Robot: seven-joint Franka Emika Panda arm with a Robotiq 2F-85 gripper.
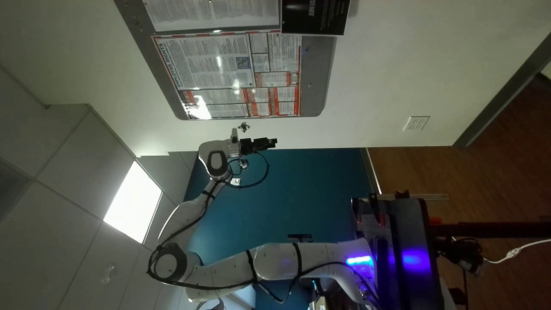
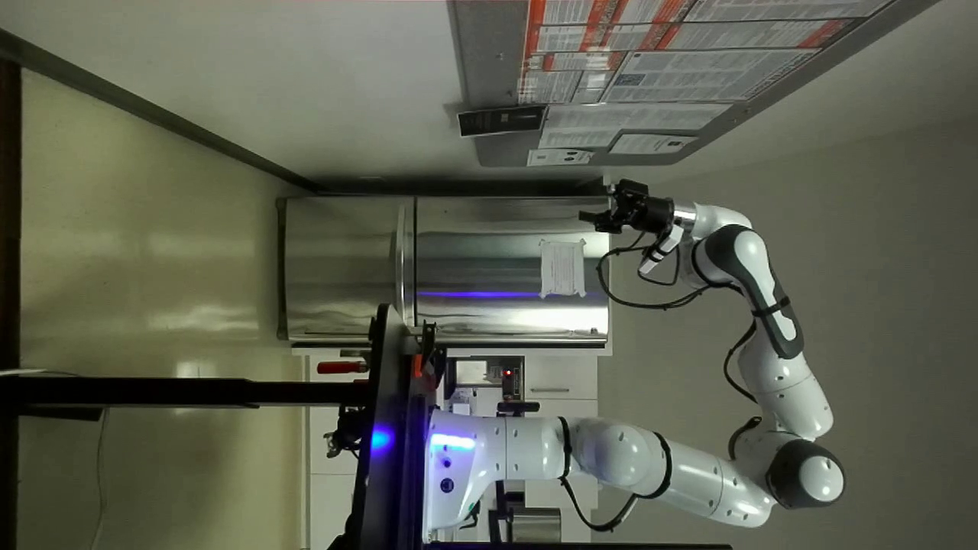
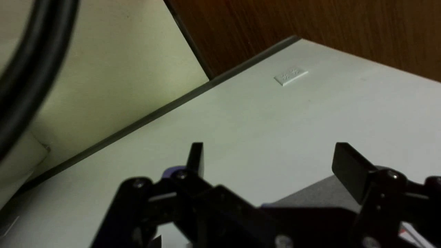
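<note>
My gripper is open in the wrist view, its two black fingers [image 3: 349,171] wide apart with the white wall and part of the grey board behind them. In exterior view 1 the gripper [image 1: 273,143] is held high at the end of the raised arm, apart from anything else. From the other side, exterior view 2 has the gripper [image 2: 591,218] up in front of the upper part of the steel fridge [image 2: 495,247]. No object is in its grasp.
A grey board [image 1: 315,77] with posters hangs on the wall, with a black sign [image 1: 315,15] at its edge. A wall outlet [image 1: 416,123] is lower down. The arm's base stands on a dark table [image 1: 410,227]. A loose cable [image 1: 264,173] loops by the wrist.
</note>
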